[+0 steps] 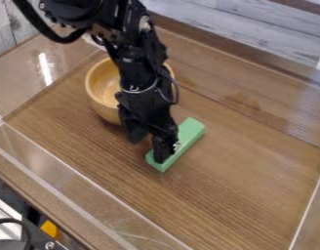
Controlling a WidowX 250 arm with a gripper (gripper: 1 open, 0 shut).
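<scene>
My black gripper (149,141) reaches down from the top of the camera view, its fingers open at the near-left part of a green bar (179,141), which lies diagonally on the wooden table (241,186). One finger is over the bar, the other left of it; whether they touch it I cannot tell. A light tan wooden bowl (104,80) sits behind the arm at the upper left, partly hidden by it.
The table is clear to the right and in front. A white ledge (254,29) runs along the back right. A small yellow object (48,229) shows past the near-left edge, beside a black cable.
</scene>
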